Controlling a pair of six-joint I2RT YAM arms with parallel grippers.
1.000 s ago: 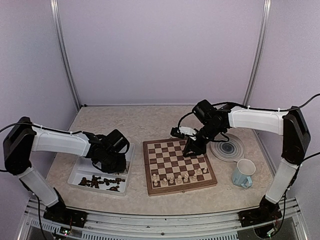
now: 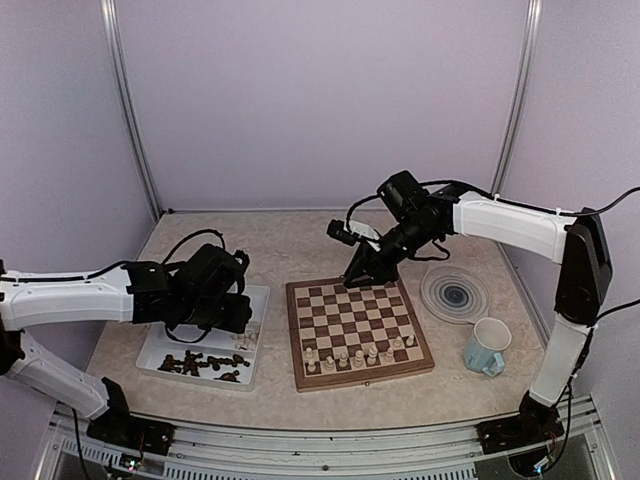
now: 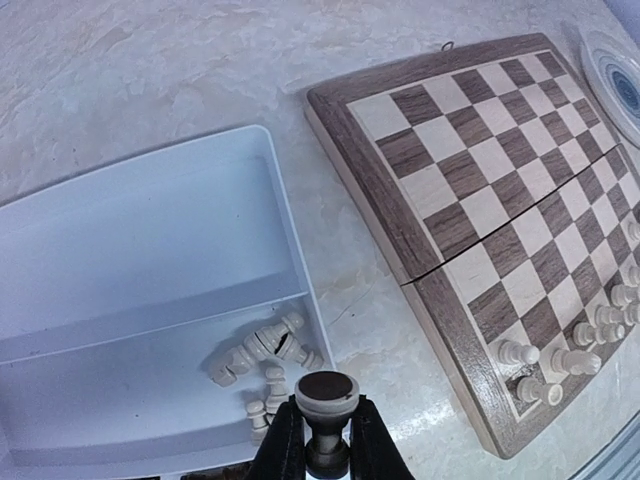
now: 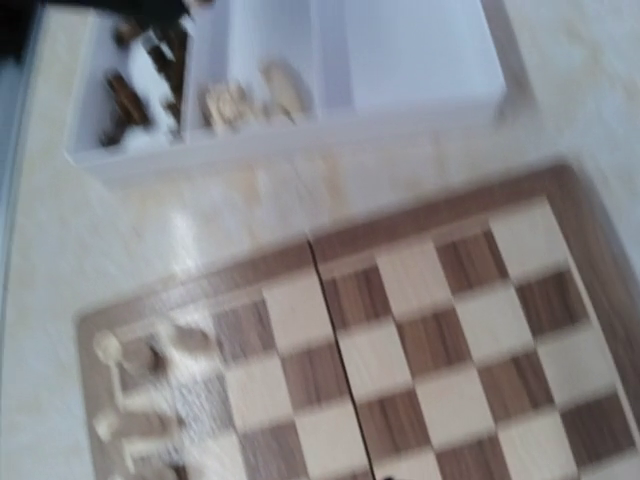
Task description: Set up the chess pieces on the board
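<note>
My left gripper is shut on a chess piece (image 3: 327, 395), pale-rimmed with a dark round end, held above the white tray (image 3: 140, 240). Several white pieces (image 3: 255, 355) lie loose in that tray, with dark pieces (image 2: 195, 362) in another compartment. The chessboard (image 2: 345, 320) holds several white pieces (image 2: 358, 357) standing along its near side; its far half is mostly bare. My right gripper (image 2: 355, 275) is over the board's far edge; its fingers are too unclear to judge, and the right wrist view is blurred.
A grey round coaster-like dish (image 2: 455, 295) sits right of the board, and a light blue mug (image 2: 485, 347) stands at the front right. The table behind the tray and board is clear.
My left arm has risen from the tray with the piece in its gripper. My right arm has moved up and back, toward the board's far edge.
</note>
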